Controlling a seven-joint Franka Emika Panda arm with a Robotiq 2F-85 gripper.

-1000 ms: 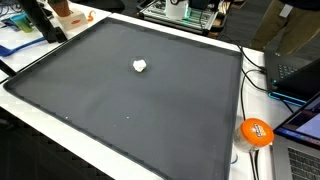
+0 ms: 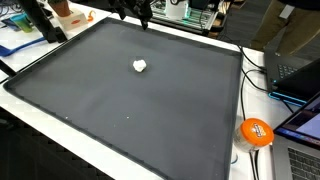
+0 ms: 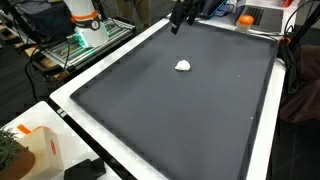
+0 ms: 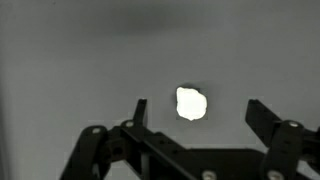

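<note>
A small white object [image 2: 139,65] lies alone on the dark grey board [image 2: 120,115], toward its far side in exterior view 1. The same white piece [image 3: 182,66] shows in exterior view 2. In the wrist view the white piece [image 4: 191,103] lies below, in the gap ahead of the two spread fingers. My gripper is open with nothing between its fingers. At the far edge of the board in exterior view 1, the black gripper [image 2: 133,16] hangs above the surface, apart from the piece.
An orange-topped container [image 2: 254,134] stands off the board at the right, near a cable. A laptop [image 2: 290,82] is beyond it. Boxes and cups [image 2: 68,14] crowd the far left corner. The rest of the board is clear.
The gripper has come into view at the far edge of exterior view 1, moving down toward the board. The white piece has not moved.
</note>
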